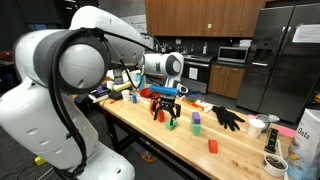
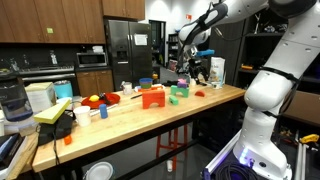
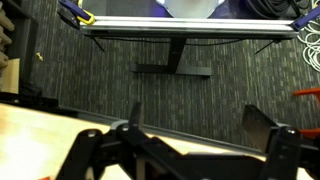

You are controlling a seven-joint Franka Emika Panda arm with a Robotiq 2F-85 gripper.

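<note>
My gripper is open, with nothing between its dark fingers. In exterior view 1 the gripper [image 1: 168, 112] hangs over the near side of the wooden table [image 1: 240, 165]. Just beyond or beneath it is a green block [image 1: 171, 124]; whether they touch I cannot tell. To the right stands a purple-topped block [image 1: 196, 117] with green below it. Farther right lies a small red block [image 1: 213, 146]. The wrist view looks down past the table edge [image 3: 60, 128] onto dark floor.
A black glove [image 1: 226, 119] lies behind the blocks. Cups and a bowl [image 1: 275, 163] occupy the right end. A red box [image 2: 153, 99] and a blue cup [image 2: 103, 112] stand farther along the table. Its front right surface holds a white bowl with dark contents and a large bag of oats.
</note>
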